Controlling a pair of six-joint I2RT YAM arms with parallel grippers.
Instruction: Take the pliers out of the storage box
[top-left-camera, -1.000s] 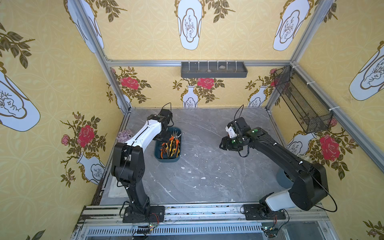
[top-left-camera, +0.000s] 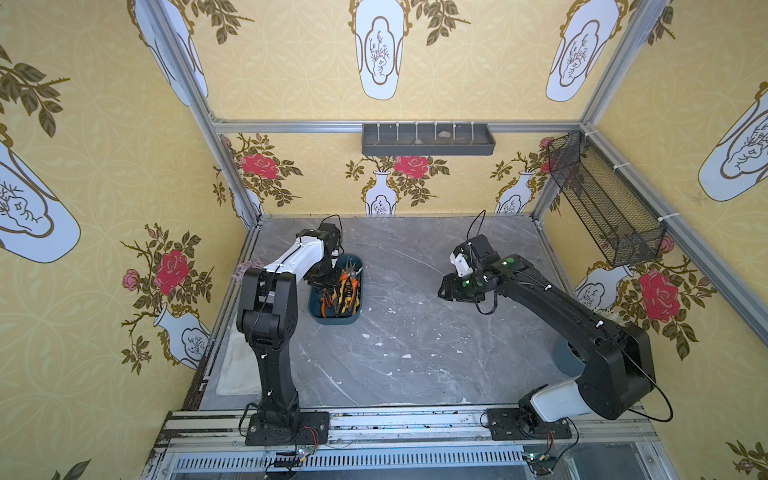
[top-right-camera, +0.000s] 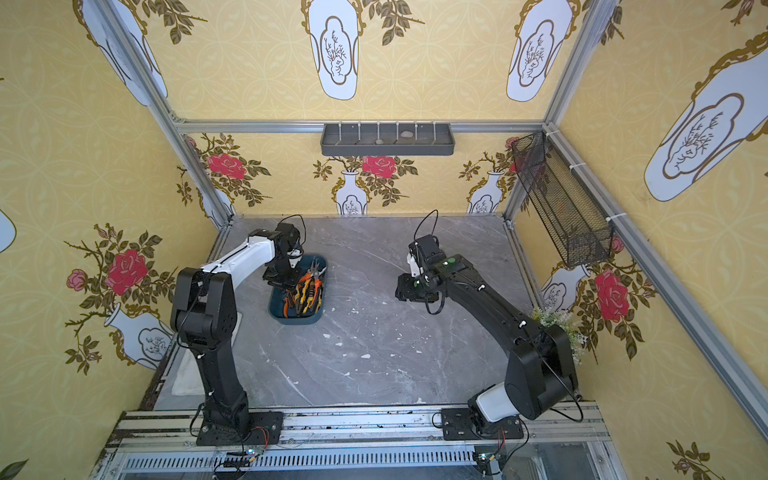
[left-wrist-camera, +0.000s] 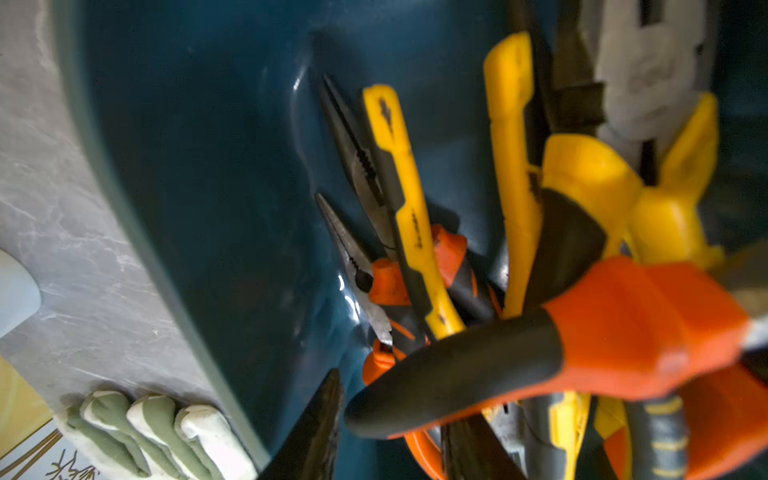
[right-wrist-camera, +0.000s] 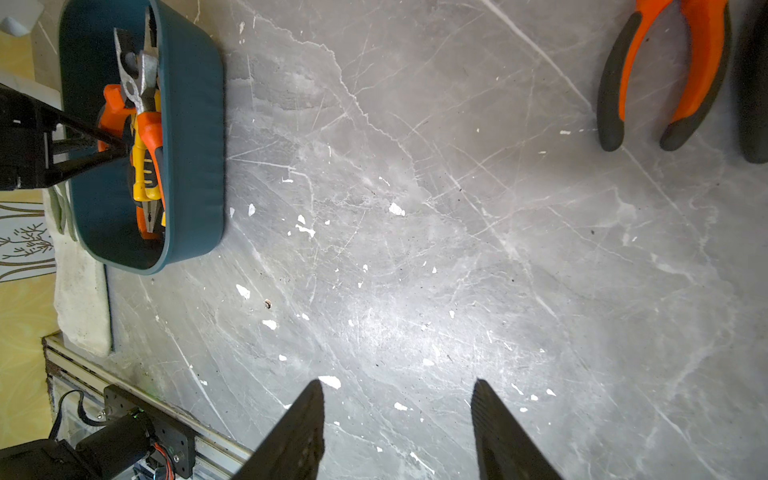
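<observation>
A dark teal storage box (top-left-camera: 335, 318) holds several pliers and tools with orange, yellow and black handles. My left gripper points down inside it, its fingers apart. A thick orange-and-black plier handle (left-wrist-camera: 480, 364) crosses the left wrist view close to the fingertips; I cannot tell if they touch it. Deeper in the box lie needle-nose pliers (left-wrist-camera: 352, 152) and a yellow-and-black tool (left-wrist-camera: 412, 208). My right gripper is open above bare table, with nothing between its fingers. Orange-and-black pliers (right-wrist-camera: 665, 72) lie on the table at its upper right.
The box wall (right-wrist-camera: 190, 136) stands close around the left fingers. A dark object (right-wrist-camera: 756, 88) shows at the right wrist view's edge. A mesh basket (top-left-camera: 608, 200) hangs on the right wall. The table's middle (top-left-camera: 392, 336) is clear.
My left gripper has moved down at the box, and its arm's elbow has shifted right and forward. The right arm has barely moved.
</observation>
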